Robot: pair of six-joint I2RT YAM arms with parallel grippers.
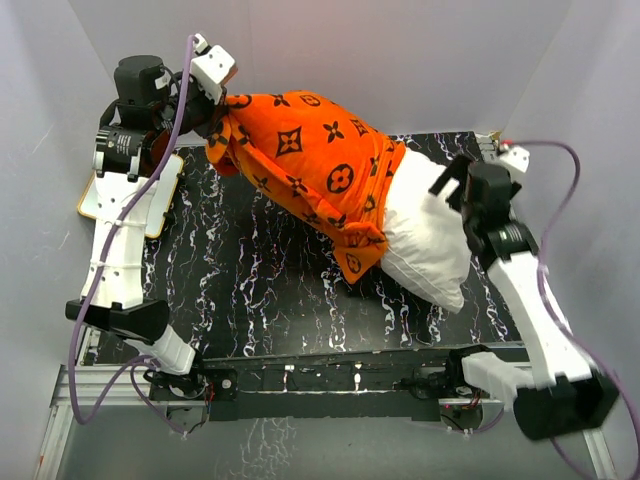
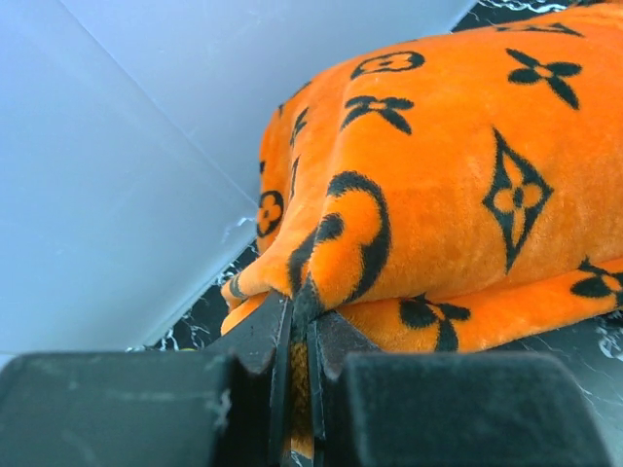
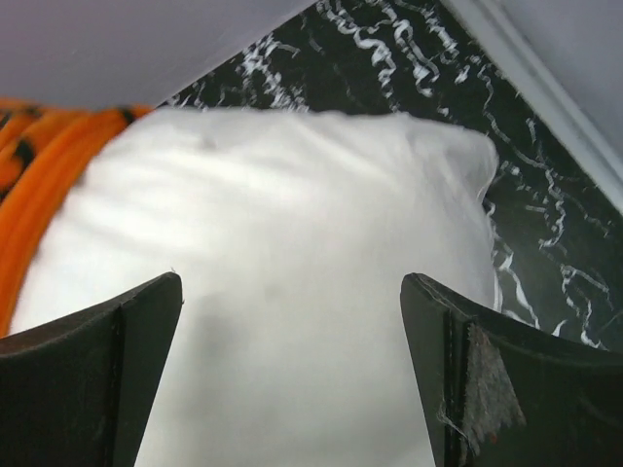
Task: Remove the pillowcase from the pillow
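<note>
The orange pillowcase with dark motifs covers the left part of the white pillow, whose right part is bare. At the upper left my left gripper is raised and shut on the pillowcase's closed end; in the left wrist view the cloth gathers to a pinch between the dark fingers. My right gripper hovers over the bare pillow, blurred. Seen from the right wrist, its fingers stand wide apart above the smooth white fabric, gripping nothing.
A whiteboard lies partly hidden beneath the left arm. Bare black marbled table shows in front of the pillow. Grey walls enclose the back and both sides.
</note>
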